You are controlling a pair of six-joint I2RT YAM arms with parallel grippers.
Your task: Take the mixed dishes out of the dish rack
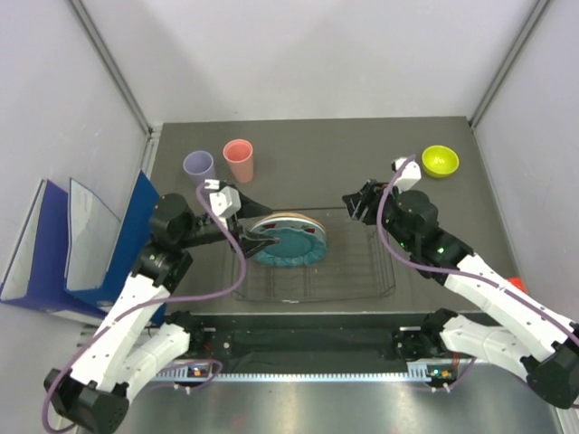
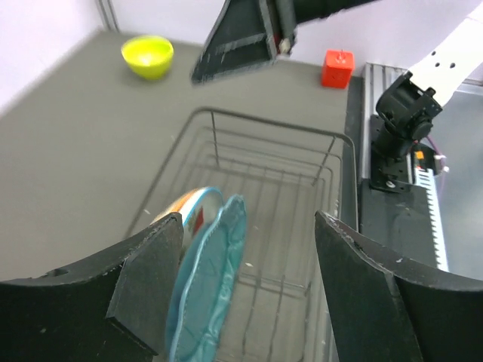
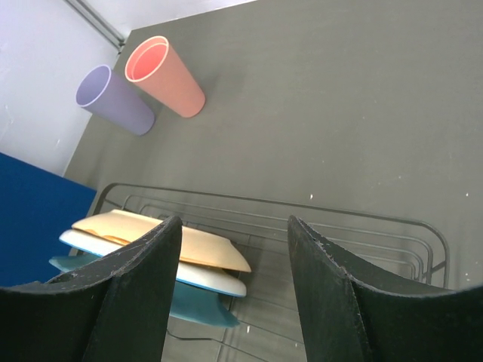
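The wire dish rack (image 1: 353, 289) holds several plates on edge at its left half: a teal plate (image 1: 288, 249) in front, with a white one (image 3: 204, 277) and a peach one (image 3: 211, 249) behind. My left gripper (image 1: 261, 224) is open at the plates' left edge; in the left wrist view its fingers stand either side of the plates, apparently not closed on them. My right gripper (image 1: 355, 206) hangs open above the rack's back right, with nothing between its fingers in the right wrist view.
A purple cup (image 1: 199, 167) and pink cup (image 1: 239, 161) stand back left, a yellow bowl (image 1: 441, 161) back right, a red block (image 2: 336, 68) at the right. Blue boards (image 1: 127, 235) line the left. The back middle is clear.
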